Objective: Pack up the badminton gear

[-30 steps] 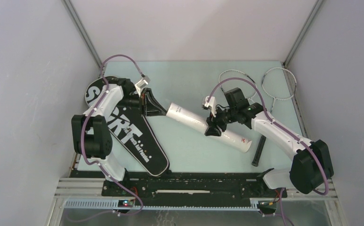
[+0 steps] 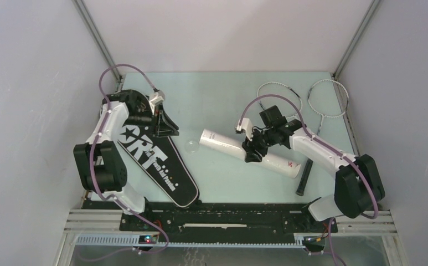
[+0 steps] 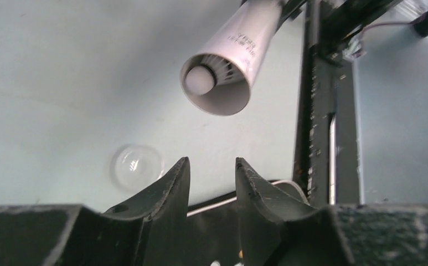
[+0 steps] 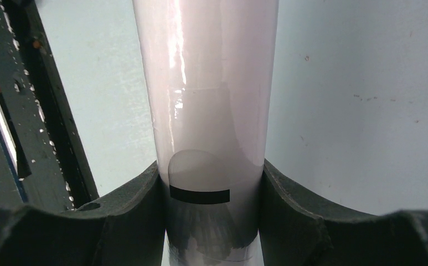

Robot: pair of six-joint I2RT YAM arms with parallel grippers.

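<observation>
A long white shuttlecock tube [image 2: 278, 164] lies slantwise across the middle of the table. My right gripper [image 2: 254, 153] is around its midsection, and in the right wrist view the fingers [image 4: 145, 202] press against both sides. The tube's near end faces the left wrist view uncapped, with a shuttlecock [image 3: 199, 80] visible inside. A clear round cap [image 2: 191, 146] rests on the table just left of that end. My left gripper [image 2: 174, 132] stands open above the bag's edge, nothing between its fingertips. Whether the tube fully touches the table, I cannot tell.
A black racket bag [image 2: 173, 172] with white lettering lies on the left, partly under the left arm. Two rackets are on the right, one head [image 2: 329, 81] fully clear and another [image 2: 278, 83] partly behind the right arm. The table's back middle is bare.
My left gripper has drawn back leftward from the tube's end, and the clear cap now shows on the table. The tube and right gripper have shifted slightly right and toward the front.
</observation>
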